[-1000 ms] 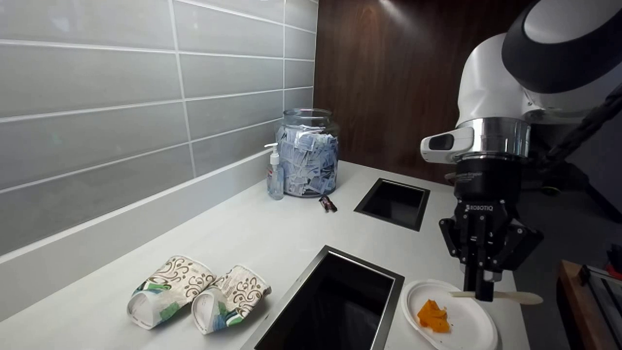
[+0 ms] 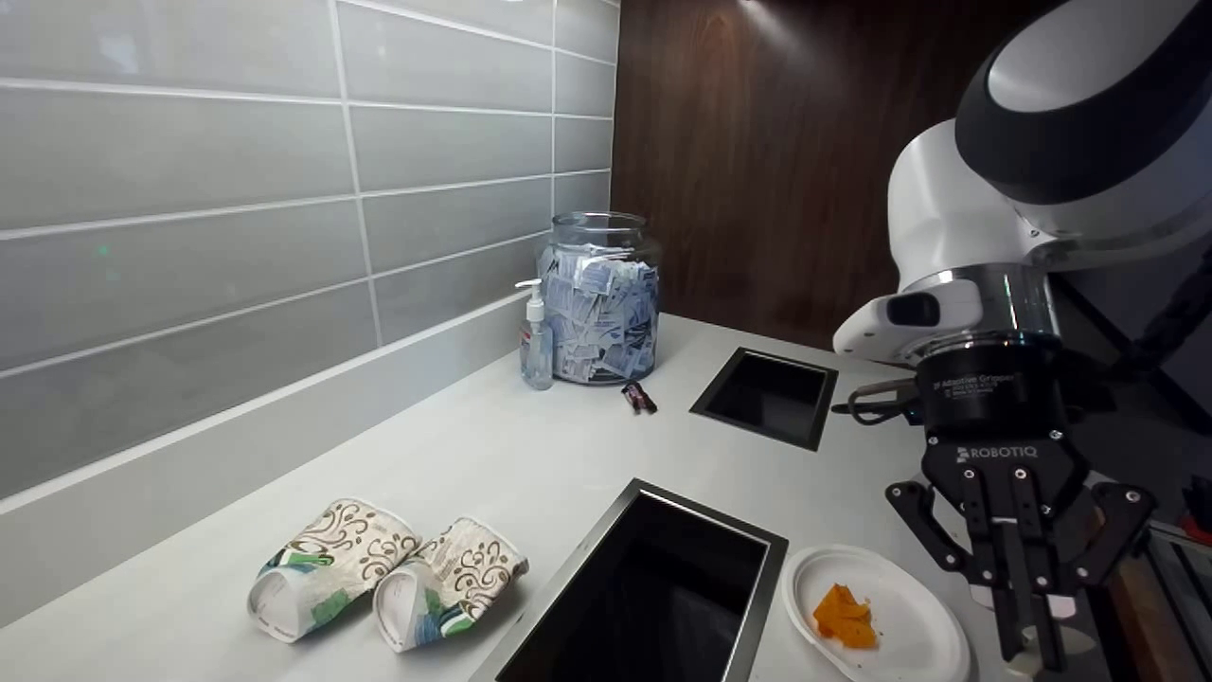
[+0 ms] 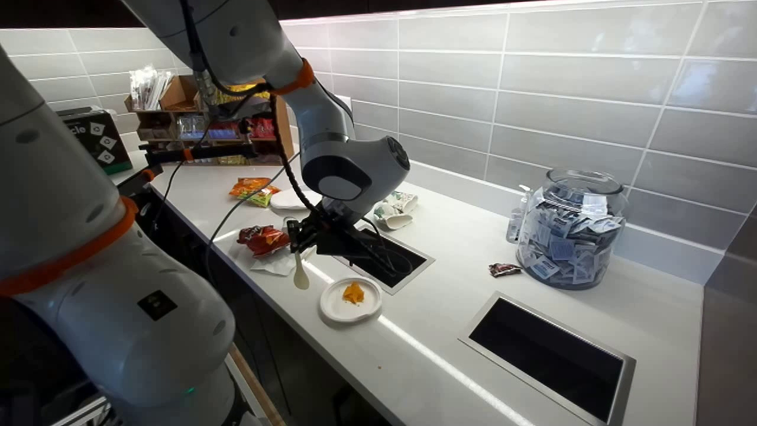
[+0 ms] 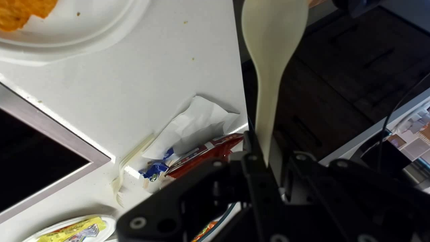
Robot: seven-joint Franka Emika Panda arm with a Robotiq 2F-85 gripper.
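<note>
A pale spoon [image 4: 270,60] is pinched by its handle in my shut gripper, its bowl reaching away from the fingers. In exterior view 2 the spoon [image 3: 301,274] hangs bowl down near the counter's front edge, left of a white plate [image 3: 330,306]. Orange chips [image 3: 353,292] lie on that plate. From exterior view 1, my gripper [image 2: 1028,659] appears just right of the plate [image 2: 926,614], and most of the spoon is hard to make out there.
A red snack bag [image 3: 262,240] and a crumpled napkin [image 4: 201,121] lie on the counter, with a pale fork [image 4: 133,153] beside them. Dark framed openings [image 2: 653,591] are set into the countertop. Paper cups [image 2: 341,557] lie on their sides and a large jar [image 2: 602,307] stands farther off.
My gripper has moved right and lower in exterior view 1, away from over the plate's edge.
</note>
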